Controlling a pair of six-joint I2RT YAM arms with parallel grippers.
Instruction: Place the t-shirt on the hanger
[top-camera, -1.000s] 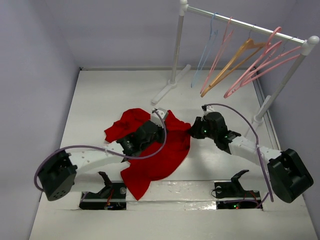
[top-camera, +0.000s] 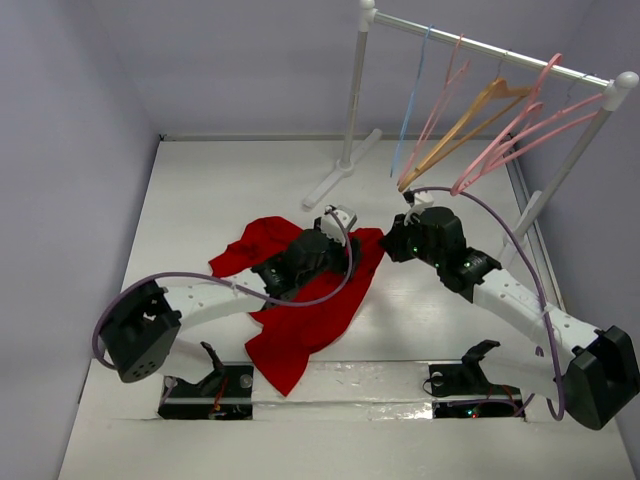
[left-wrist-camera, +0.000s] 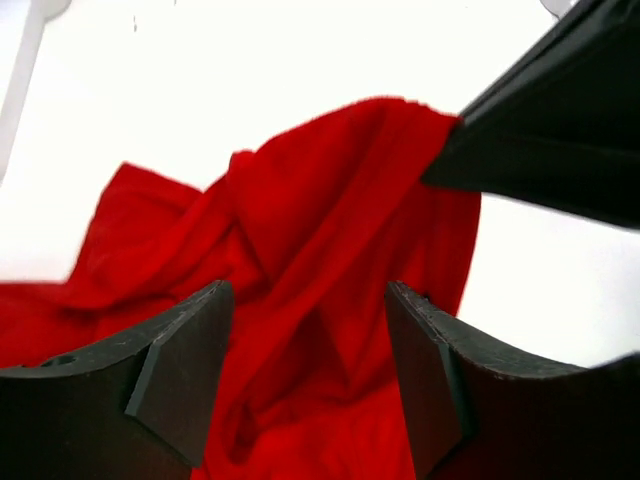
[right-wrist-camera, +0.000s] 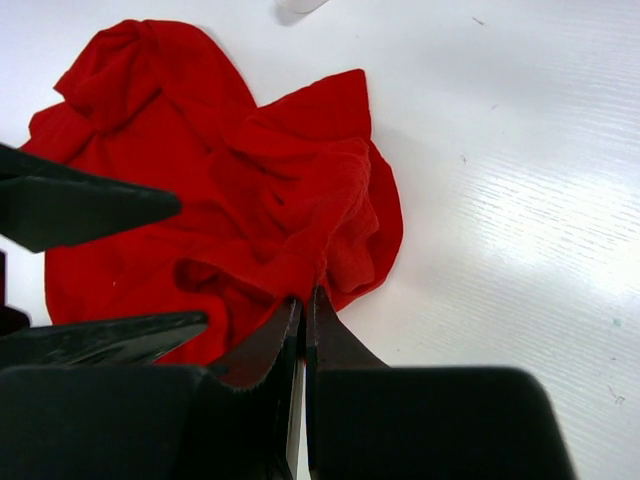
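Observation:
The red t-shirt (top-camera: 300, 345) lies crumpled on the white table, its right end lifted. My right gripper is shut on a fold of its cloth, seen in the right wrist view. My left gripper stands open above the shirt, cloth showing beyond and between its fingers but not clamped. In the top view the left gripper (top-camera: 352, 250) is over the shirt's right part, close to the right one. Several hangers hang at the back right: a blue one (top-camera: 410, 110), a wooden one (top-camera: 460, 130) and pink ones (top-camera: 510, 140).
A white rack with a metal rail (top-camera: 480, 45) carries the hangers above the table's back right. Its left foot (top-camera: 340, 170) rests behind the shirt. Bare table (top-camera: 230, 180) shows at the back left.
My left gripper has moved right, nearer the right gripper. The right gripper has shifted slightly up and right with the cloth. The blue hanger has swung.

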